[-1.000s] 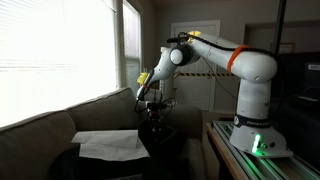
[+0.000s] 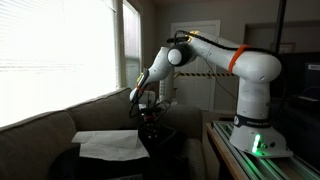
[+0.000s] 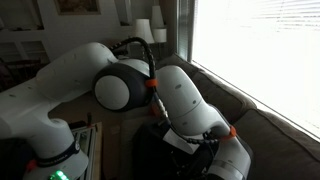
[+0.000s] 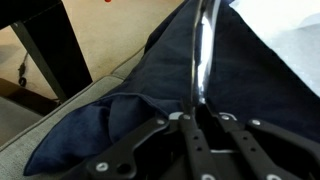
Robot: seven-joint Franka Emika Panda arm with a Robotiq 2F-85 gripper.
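Observation:
A long, shiny metal object (image 4: 206, 45) rises from between the fingers of my gripper in the wrist view. The fingers are shut on its lower end; what the object is cannot be told. Beneath spreads a rumpled dark blue cloth (image 4: 130, 110), and a white sheet (image 4: 290, 35) lies on the far right side of it. From exterior view 1, my gripper (image 2: 149, 118) is a dark shape low over the sofa, behind the white sheet (image 2: 110, 145). Exterior view 2 leaves the fingers too dark to make out.
A grey sofa (image 2: 35, 140) runs along the wall under a bright window. At the right stands a table edge (image 2: 235, 150) by the arm's base. In the wrist view, a dark post (image 4: 50, 40) and pale floor show at upper left.
In exterior view 1 the arm's far end has shifted slightly to the left. The white sheet and the dark cloth look unmoved.

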